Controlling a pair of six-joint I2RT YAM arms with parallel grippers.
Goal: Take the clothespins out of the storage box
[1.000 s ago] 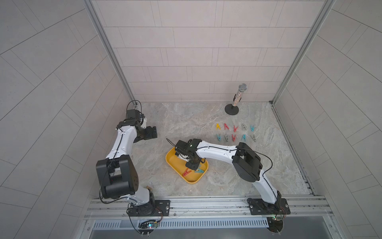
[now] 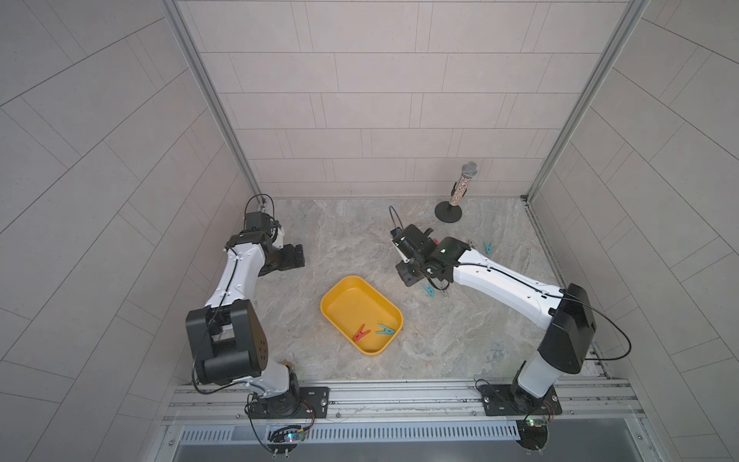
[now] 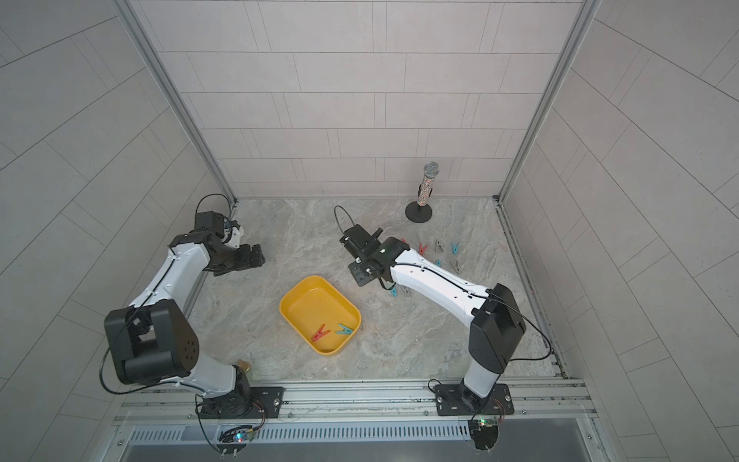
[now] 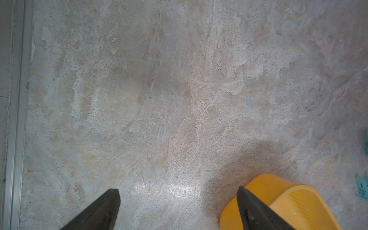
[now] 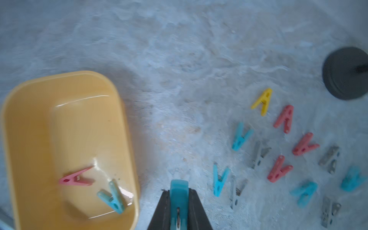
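Note:
My right gripper is shut on a blue clothespin [image 5: 179, 193]; it hangs over the table between the storage box and the laid-out pins. The yellow storage box [image 2: 338, 288] sits left of that gripper. Inside it, near the front, lie a red clothespin [image 5: 75, 178] and a blue-green clothespin [image 5: 112, 197], apart from each other. My left gripper stays open and empty at the left of the table, with the box partly behind one fingertip.
Several clothespins lie in rows on the table at right, among them a yellow one [image 5: 263, 101], a red one [image 5: 284, 118] and a blue one [image 5: 219, 181]. A microphone stand [image 2: 448, 211] is behind them. The table's back left is clear.
My right gripper has moved from above the box to the right and back, carrying the blue clothespin out past the rim. The two pins in the box and the left arm look unmoved.

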